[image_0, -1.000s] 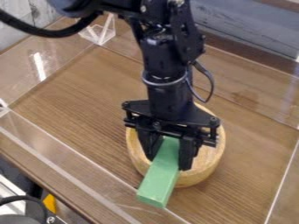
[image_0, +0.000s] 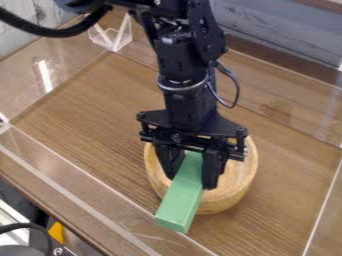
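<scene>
The black gripper (image_0: 190, 158) hangs over a light wooden bowl (image_0: 234, 182) in the middle of the view. A green block (image_0: 179, 206) extends from between its fingers across the bowl's front rim, its lower end outside the bowl. The fingers are at the block's upper end; whether they grip it is hard to tell, as the gripper body hides much of that area and most of the bowl's back.
The wooden table (image_0: 74, 120) is clear to the left and right of the bowl. Clear plastic pieces stand at the back left and left edge. Dark cable and a yellow piece lie at the lower left corner.
The gripper has shifted very slightly, mostly upward at its body. The green block and bowl look almost the same.
</scene>
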